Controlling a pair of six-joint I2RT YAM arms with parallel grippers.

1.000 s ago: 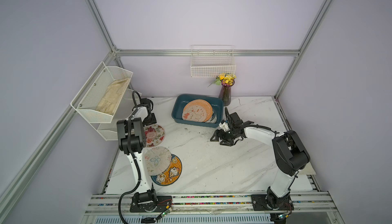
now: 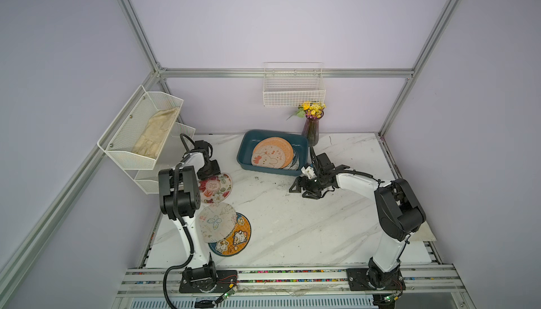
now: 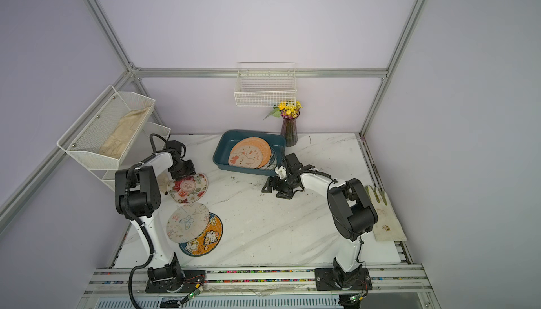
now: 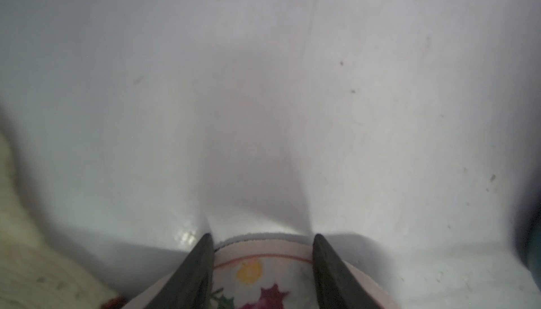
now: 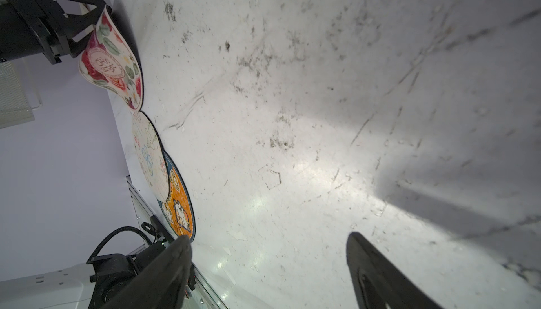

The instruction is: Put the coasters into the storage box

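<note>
My left gripper (image 2: 209, 171) is shut on the far edge of a red floral coaster (image 2: 215, 190); in the right wrist view that coaster (image 5: 115, 69) is bent up. A pale coaster (image 2: 217, 224) overlaps an orange-and-blue coaster (image 2: 239, 241) nearer the front. The blue storage box (image 2: 244, 159) at the back holds several coasters (image 2: 270, 151). My right gripper (image 3: 275, 190) stands open just in front of the box, over bare table, with nothing between its fingers.
White mesh shelves (image 2: 126, 157) are at the left and a wire basket (image 2: 293, 95) hangs on the back wall. A flower vase (image 2: 311, 131) stands to the right of the box. The middle of the table is clear, and a pale mat with green utensils lies at the front right.
My left gripper has shifted slightly right and toward the front, and the floral coaster has moved a little to the right with it. The right arm has barely moved.
</note>
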